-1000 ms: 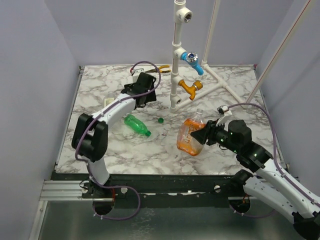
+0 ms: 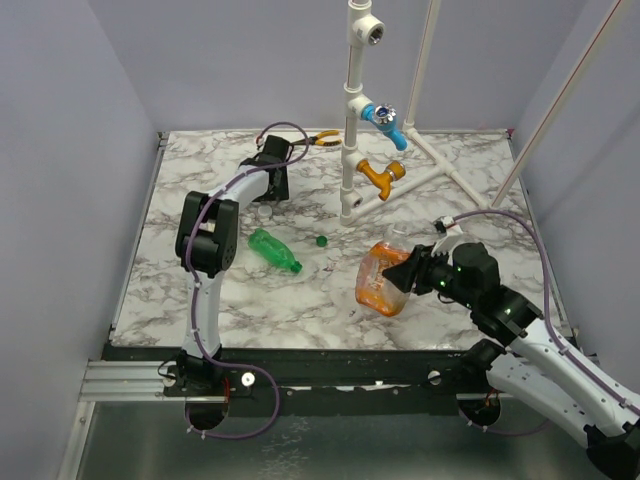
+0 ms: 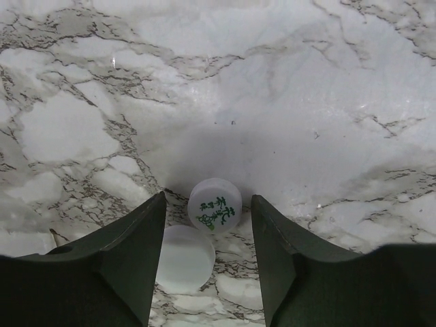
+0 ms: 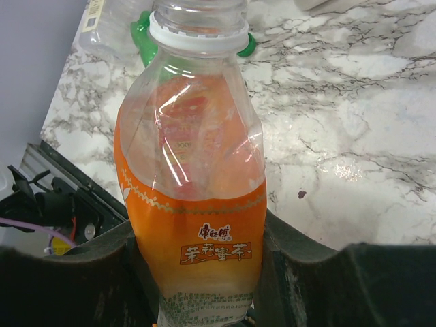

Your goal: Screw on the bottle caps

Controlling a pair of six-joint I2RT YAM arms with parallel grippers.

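Two white caps lie on the marble table. The smaller cap with green print (image 3: 215, 206) sits between the parted fingers of my left gripper, which stands open just over it. Touching its lower left is a larger plain white cap (image 3: 185, 259). In the right wrist view, my right gripper is shut on a clear bottle with an orange label (image 4: 197, 204). That bottle is tilted in the top view, its open neck (image 4: 199, 27) pointing away from the gripper and bearing no cap. A green bottle (image 2: 274, 250) lies on its side, with a green cap (image 2: 321, 241) nearby.
A white pipe stand (image 2: 352, 150) with a blue tap (image 2: 385, 116) and an orange tap (image 2: 379, 178) rises at the back. Pliers (image 2: 325, 138) lie behind the left gripper. The table's front middle is clear.
My left arm has straightened and swung leftward, bringing its gripper down over the caps at the back left. The right arm and its bottle have barely shifted.
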